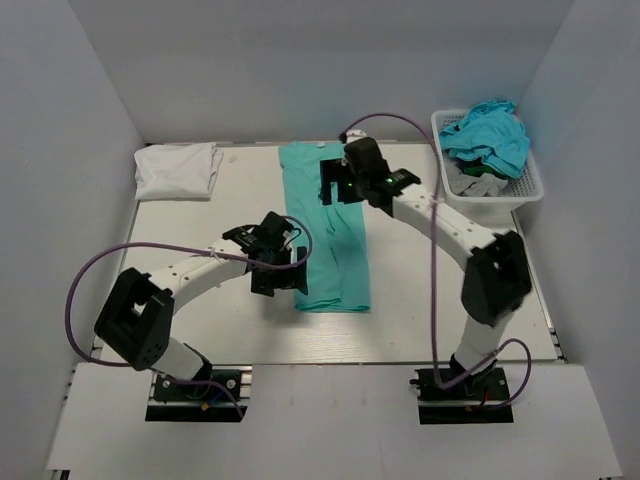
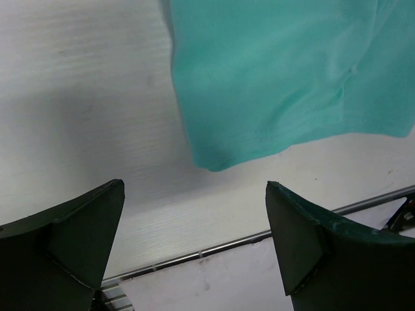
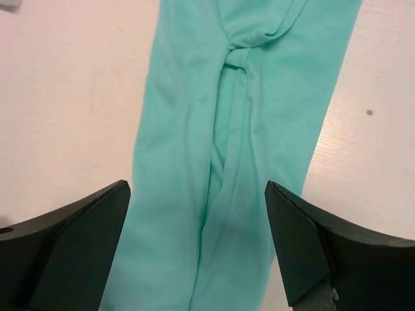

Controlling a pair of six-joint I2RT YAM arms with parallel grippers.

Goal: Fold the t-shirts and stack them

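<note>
A teal t-shirt (image 1: pixel 347 250) lies in the middle of the table as a long narrow strip, its sides folded inward and meeting along a seam. My left gripper (image 1: pixel 280 284) stands open beside its near left end, nothing between the fingers; in the left wrist view the shirt's corner (image 2: pixel 211 159) lies just beyond the fingertips. Above the far part of the shirt, my right gripper (image 1: pixel 339 192) is open and empty. The collar (image 3: pixel 259 39) shows ahead of it in the right wrist view. Part of the shirt's far half is hidden under the right gripper.
A folded white cloth (image 1: pixel 178 172) rests at the table's back left corner. At the back right stands a white basket (image 1: pixel 492 207) heaped with crumpled clothes, a blue one (image 1: pixel 490 135) on top. Bare table lies to either side of the shirt.
</note>
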